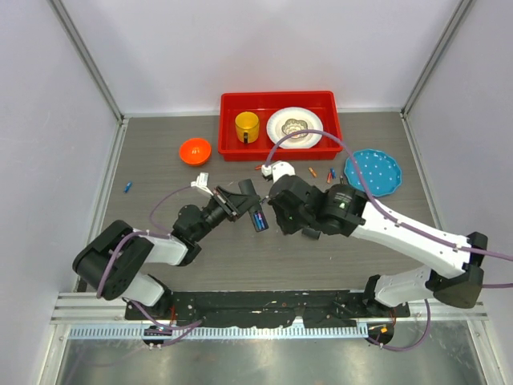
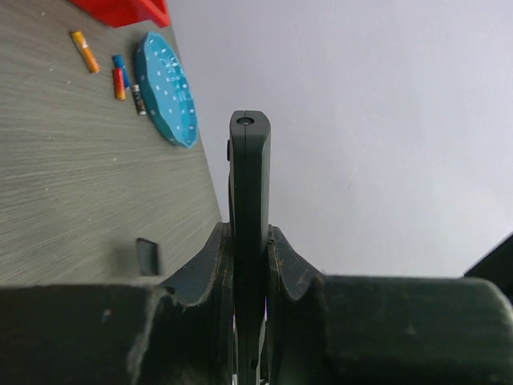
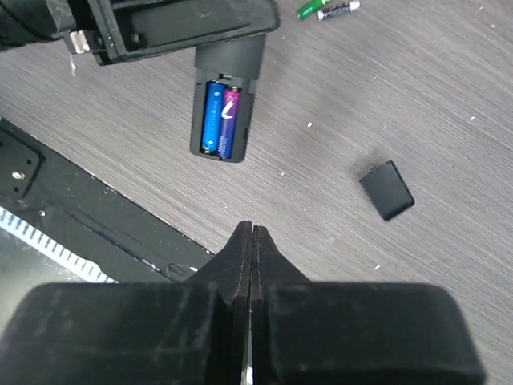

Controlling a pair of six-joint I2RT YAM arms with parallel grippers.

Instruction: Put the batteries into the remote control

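My left gripper (image 1: 248, 200) is shut on the black remote control (image 1: 258, 215), holding it above the table left of centre. In the right wrist view, the remote's uncovered battery compartment (image 3: 195, 132) faces up, with a blue battery (image 3: 212, 118) and a purple battery (image 3: 228, 123) lying side by side in it. The small black battery cover (image 3: 387, 190) lies apart on the table. My right gripper is shut with nothing between its fingers, above the table to the right of the remote; the cover appears to its upper right in that wrist view.
Loose batteries lie about: green (image 3: 311, 8), dark (image 3: 339, 10), orange (image 2: 86, 51), red (image 2: 119, 83), and a blue one (image 1: 127, 186) far left. A red bin (image 1: 232, 150), orange bowl (image 1: 195, 151) and blue plate (image 1: 373, 172) stand farther back. The front table is largely clear.
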